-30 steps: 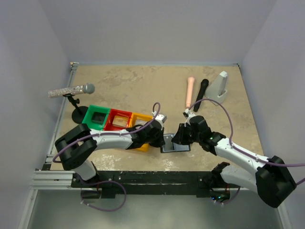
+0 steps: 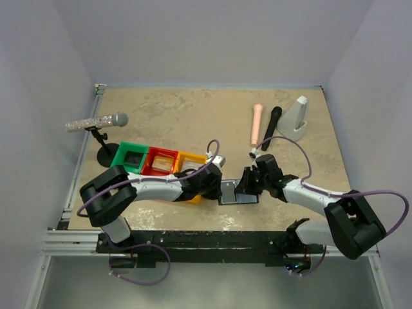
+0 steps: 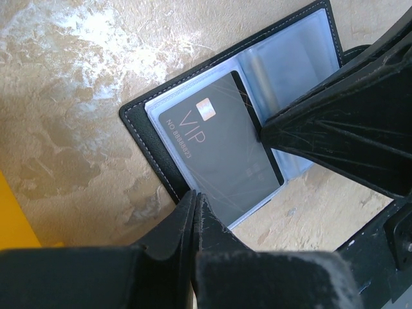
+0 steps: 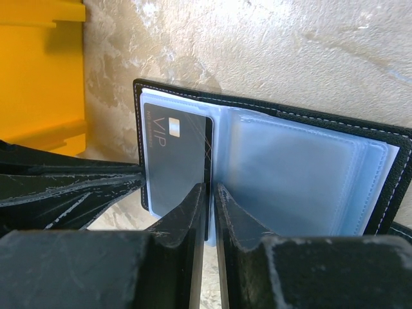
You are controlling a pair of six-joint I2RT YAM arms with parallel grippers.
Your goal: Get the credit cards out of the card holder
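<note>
The black-edged card holder (image 2: 228,201) lies open on the table between my two grippers, its clear sleeves showing. A dark grey VIP card (image 3: 219,148) sits in its left-hand sleeve, reaching out to the fold beside the clear sleeve (image 4: 290,167). At that card's inner edge my right gripper is shut, with the card's dark edge running between its fingertips. My left gripper is shut at the holder's black outer border, its tips together; whether the border is pinched is hidden.
Green, red and yellow bins (image 2: 159,161) stand left of the holder, the yellow one (image 4: 45,77) close by. A microphone on a stand (image 2: 96,122) is further left. Behind at right are a pink microphone (image 2: 256,125), a black one (image 2: 273,125) and a white stand (image 2: 294,119).
The right arm's elbow has swung inward to the left while its gripper stays at the holder. The left arm and the holder have shifted very slightly right.
</note>
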